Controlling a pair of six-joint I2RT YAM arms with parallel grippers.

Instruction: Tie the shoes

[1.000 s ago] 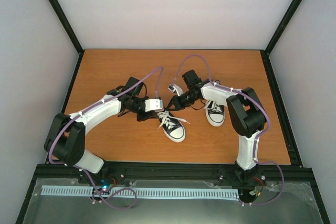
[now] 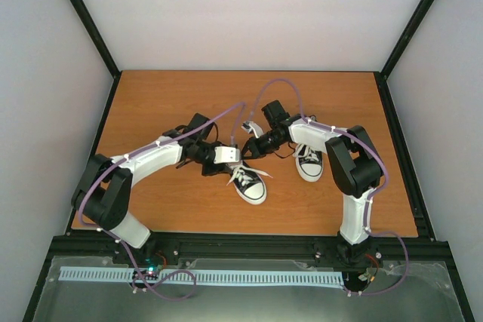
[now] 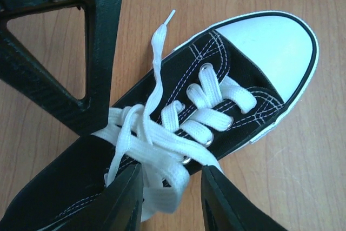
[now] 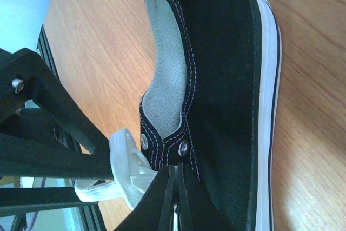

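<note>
The black and white shoe (image 2: pixel 250 186) between the arms lies toe toward the front, its white laces (image 3: pixel 208 101) threaded through the eyelets. My left gripper stands open over its ankle end, with a bent lace loop (image 3: pixel 172 179) between and beyond its fingers. At the same end, my right gripper is shut on a white lace, of which only a sliver shows at its fingertips. In the left wrist view a dark right finger (image 3: pixel 86 117) covers part of the crossed laces. One loose lace end (image 3: pixel 158 41) lies over the shoe's side.
The second shoe (image 2: pixel 309 164) stands to the right, beneath the right forearm. Both grippers crowd close together above the first shoe. Bare wooden table (image 2: pixel 181 205) lies in front and to the left.
My left arm has shifted a little to the right, bringing its gripper closer to the right one over the shoe. The right arm and both shoes look unmoved.
</note>
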